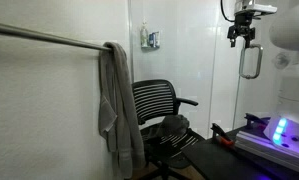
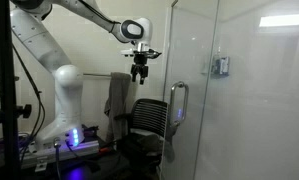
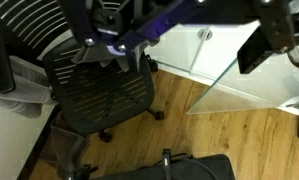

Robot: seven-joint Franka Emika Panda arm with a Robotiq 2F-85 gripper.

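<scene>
High in front of the white wall, my gripper (image 2: 139,76) hangs with its fingers pointing down. It is open, and nothing shows between its fingers. In exterior view 1 the gripper (image 1: 239,44) appears at the upper right, near the door handle (image 1: 252,62). A grey towel (image 1: 119,112) drapes over a wall rail (image 1: 51,37), well apart from the gripper. Below stands a black office chair (image 2: 147,116) with a slatted back. From the wrist, the chair (image 3: 114,92) lies beneath, with grey cloth (image 3: 24,88) at the left edge.
A clear glass panel (image 3: 232,93) with a metal handle (image 2: 179,103) stands close to the arm's side. Small bottles (image 1: 149,39) sit on the wall or glass. The dark robot base platform (image 1: 224,160) occupies the front. Wooden floor (image 3: 154,140) shows below.
</scene>
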